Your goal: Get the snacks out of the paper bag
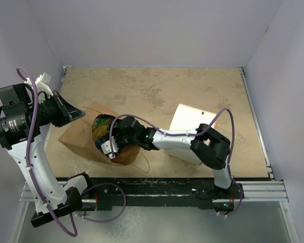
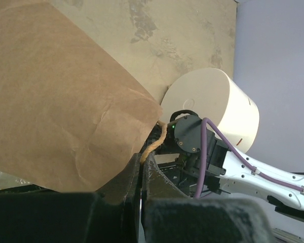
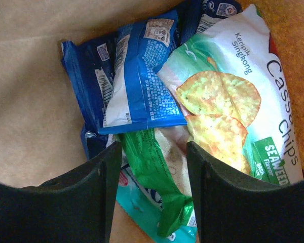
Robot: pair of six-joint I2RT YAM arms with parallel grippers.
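Observation:
The brown paper bag [image 1: 81, 139] lies tilted at the left of the table, its mouth toward the right arm. My left gripper is shut on the bag's twisted handle [image 2: 156, 146]. Inside the bag, my right gripper holds its fingers apart, with nothing gripped between them. Beyond and between those fingers lies a green packet [image 3: 152, 164]. Blue packets [image 3: 142, 76] lie above it, and a white and green chips bag [image 3: 228, 101] is at the right. From above, the right arm hides much of the bag's mouth.
A cream-coloured round container [image 1: 187, 124] lies on the table right of the bag, just behind the right forearm. The back of the table [image 1: 157, 86] is clear. Grey walls close in the sides and back.

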